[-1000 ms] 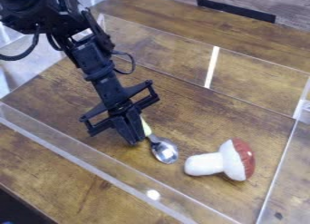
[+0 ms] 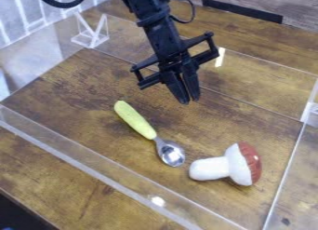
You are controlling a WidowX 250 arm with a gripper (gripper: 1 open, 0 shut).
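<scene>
My black gripper (image 2: pixel 184 89) hangs above the wooden board, up and to the right of a spoon with a pale yellow-green handle (image 2: pixel 134 118) and a metal bowl (image 2: pixel 170 154). The spoon lies on the wood, apart from the gripper. A toy mushroom (image 2: pixel 228 166) with a white stem and reddish cap lies to the right of the spoon's bowl. I cannot tell whether the fingers are open or shut; nothing is visible between them.
The wooden surface (image 2: pixel 69 150) has clear strips near its front and right edges. A white-edged plastic piece (image 2: pixel 91 29) stands at the back left. The back right of the board is clear.
My gripper has risen away from the spoon toward the back right, uncovering the handle. The spoon and mushroom lie where they were.
</scene>
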